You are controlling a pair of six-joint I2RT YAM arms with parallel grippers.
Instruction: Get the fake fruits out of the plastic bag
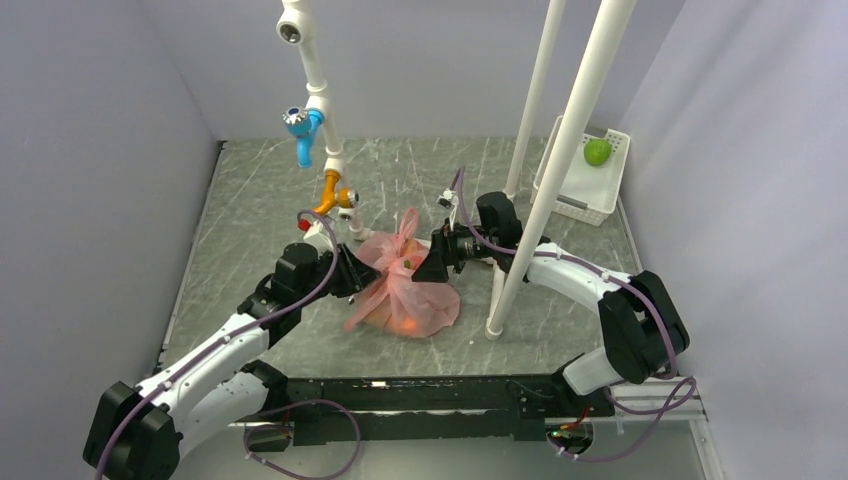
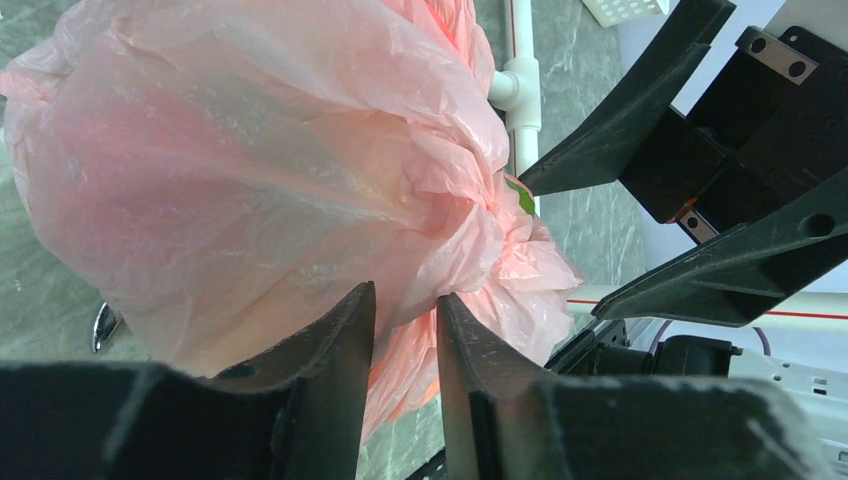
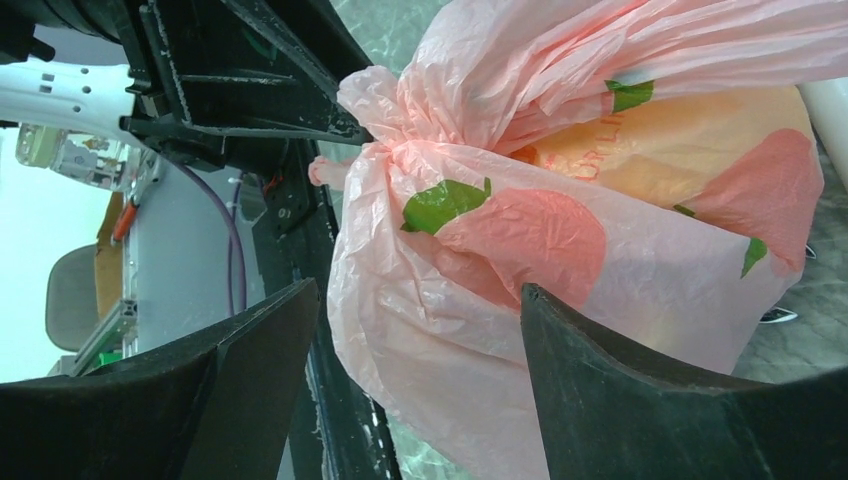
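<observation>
A pink plastic bag [image 1: 405, 300] with orange shapes showing through lies mid-table, gathered and twisted near its middle [image 3: 400, 150]. My left gripper [image 1: 365, 275] is at the bag's left side; in the left wrist view its fingertips [image 2: 405, 298] rest at the film beside the gathered part, a narrow gap between them, and whether film is caught is unclear. My right gripper [image 1: 445, 265] stands open over the bag's right side; in the right wrist view bag film lies in front of its wide-spread fingers [image 3: 250, 370].
White pipes with coloured taps [image 1: 333, 195] rise behind the bag; white poles [image 1: 540, 200] stand by my right arm. A white basket [image 1: 580, 195] with a green fruit [image 1: 597, 151] is at back right. The table's left part is clear.
</observation>
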